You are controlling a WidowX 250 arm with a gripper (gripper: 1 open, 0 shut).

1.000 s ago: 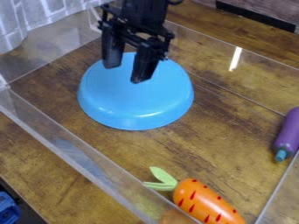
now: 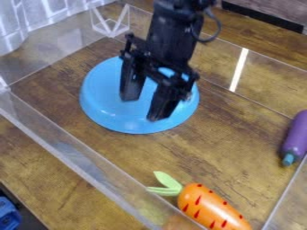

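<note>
My black gripper [image 2: 144, 97] hangs over a round blue disc [image 2: 110, 112], its dark fingers low across the disc and hiding much of its middle and back. The fingers stand apart and hold nothing.
An orange toy carrot [image 2: 211, 206] with a green top lies at the front. A purple object [image 2: 296, 135], likely a toy eggplant, lies at the right edge. Clear walls run along the left and front left. A blue object [image 2: 6, 216] sits at the bottom left corner. Bare wood is free right of the disc.
My gripper has moved down in the view, toward the front, and covers more of the disc. The carrot and purple object stay where they were.
</note>
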